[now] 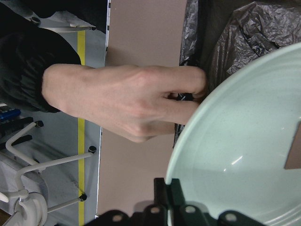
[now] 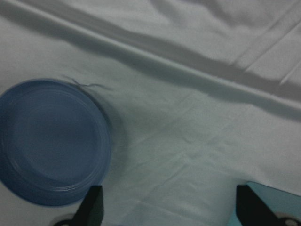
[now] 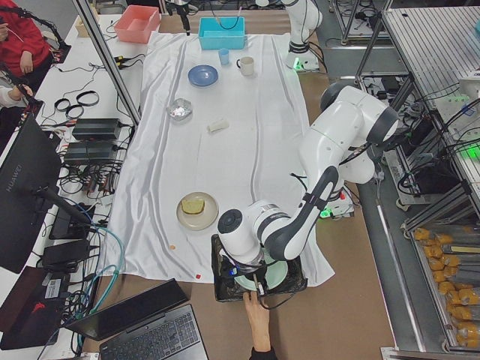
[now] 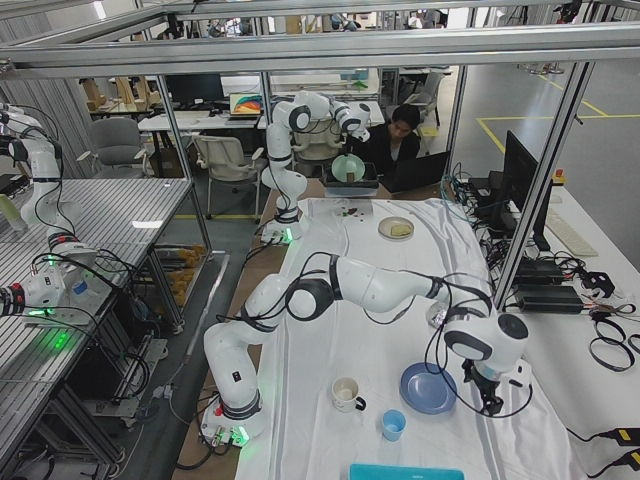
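Observation:
My left gripper is shut on the rim of a pale green bowl (image 1: 244, 132), which is held over a black bin lined with a plastic bag (image 3: 225, 289). In the left wrist view a person's hand (image 1: 131, 101) grips the bin's edge beside the bowl. A small brown patch shows in the bowl at the right of that view. My right gripper stands open above the cloth at the other end of the table, near a blue plate (image 2: 51, 139), with nothing seen between its fingers.
A beige plate (image 3: 187, 221) with a yellow piece of food, a foil item (image 3: 180, 109), a white block (image 3: 217, 125), a mug (image 4: 346, 392), a blue cup (image 4: 393, 423) and a turquoise bin (image 3: 221, 37) stand on the cloth. A laptop (image 3: 150, 330) lies at the near left.

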